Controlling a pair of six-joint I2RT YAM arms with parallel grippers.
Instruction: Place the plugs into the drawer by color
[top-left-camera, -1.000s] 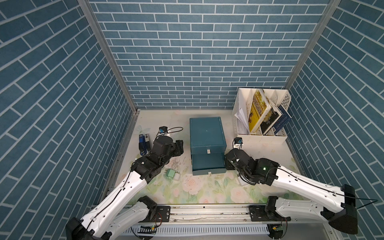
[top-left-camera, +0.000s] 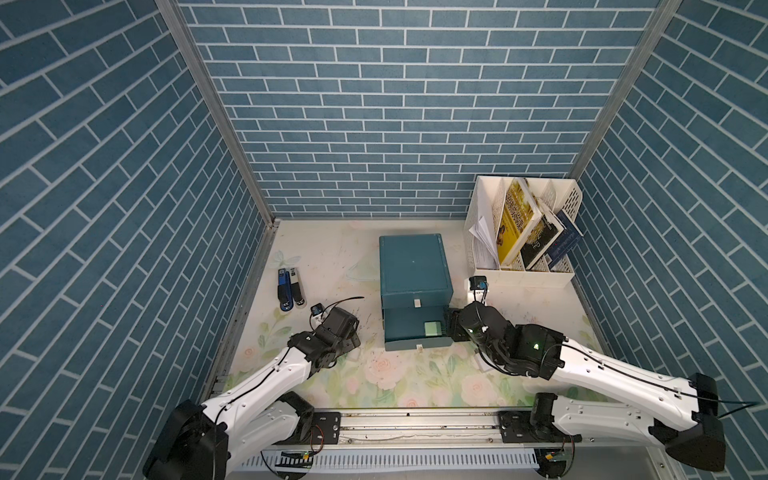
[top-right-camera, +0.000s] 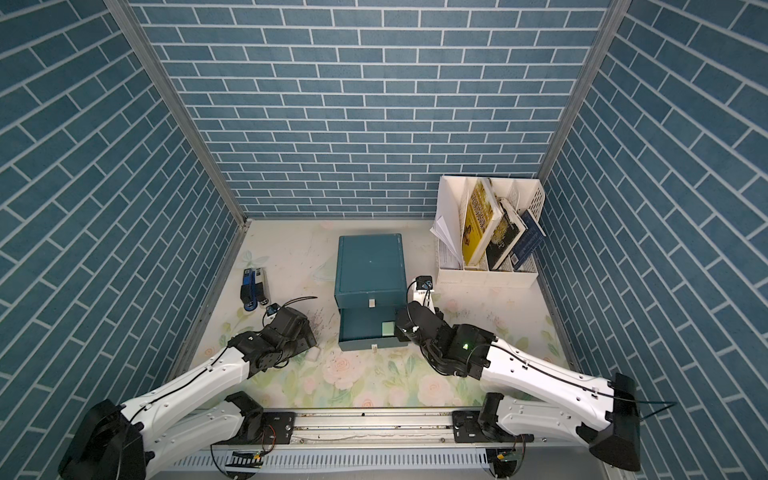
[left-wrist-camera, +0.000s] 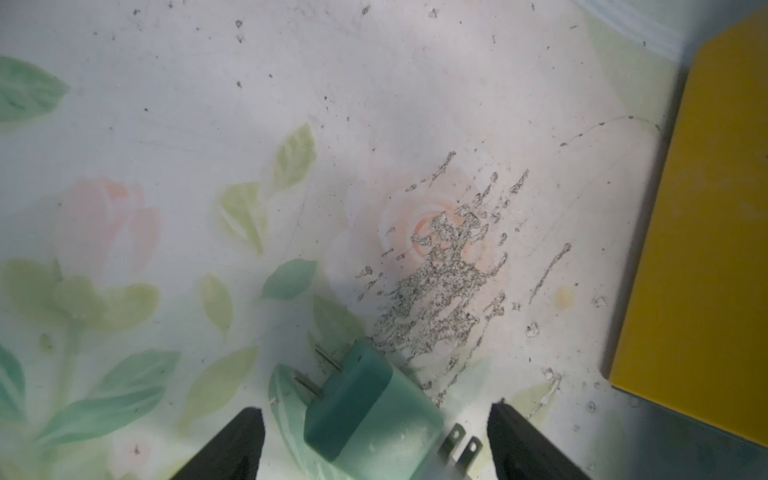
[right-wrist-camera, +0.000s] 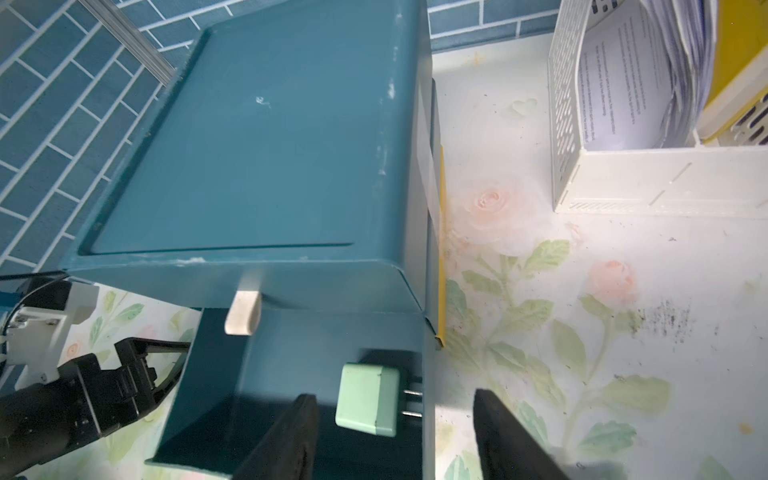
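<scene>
In the right wrist view a pale green plug (right-wrist-camera: 369, 398) lies in the teal cabinet's open lower drawer (top-left-camera: 405, 318). My right gripper is open at that drawer's right side, nothing held. My left gripper is open low over the table left of the cabinet, its fingertips either side of another green plug (left-wrist-camera: 368, 424), prongs showing, not gripped. A second set of prongs (left-wrist-camera: 457, 444) shows beside it; its body is mostly cut off. A white plug (top-right-camera: 312, 352) lies near the left gripper.
A white file holder (top-left-camera: 520, 277) with books and papers stands back right. Staplers (top-left-camera: 285, 288) lie at the left. A yellow surface (left-wrist-camera: 688, 240) borders the left wrist view's right side. The table's back left is clear.
My left gripper came down toward the front over the plugs. A green plug now lies in the drawer, empty one second ago.
</scene>
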